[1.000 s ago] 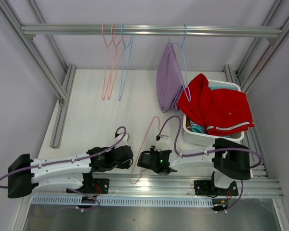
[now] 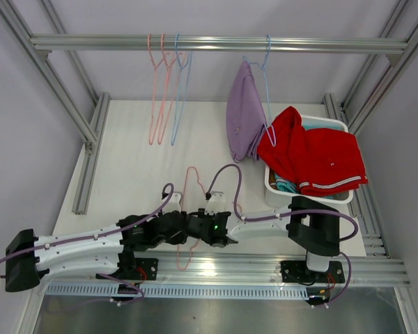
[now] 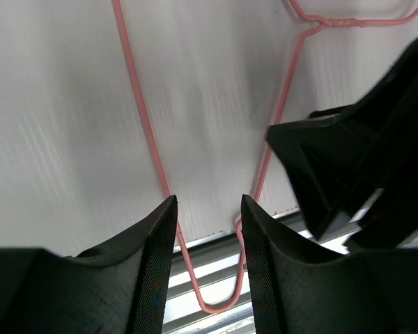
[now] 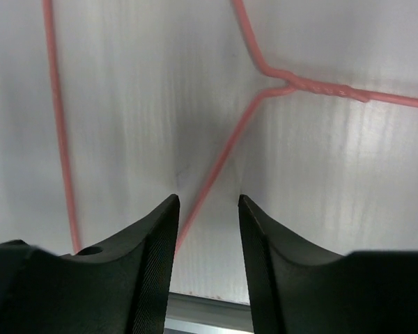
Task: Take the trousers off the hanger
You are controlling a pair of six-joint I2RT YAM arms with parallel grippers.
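Purple trousers (image 2: 245, 115) hang folded on a blue hanger (image 2: 268, 90) on the rail at the upper right. A pink hanger (image 2: 194, 170) lies low over the front of the white floor, under both grippers, which sit side by side in the top view. My left gripper has its fingertips apart, above that hanger's lower end. My right gripper also has parted fingertips, with a pink wire of the hanger (image 4: 219, 160) running between them in view; whether it is held does not show.
A white basket (image 2: 285, 200) at the right holds red and teal clothes. More pink and blue hangers (image 2: 153, 104) hang from the rail (image 2: 216, 43) at the left. The floor at the back left is clear.
Both grippers have shifted left, the right one more, coming close beside the left one. The low pink hanger has shifted left as well. The hanging trousers are unchanged.
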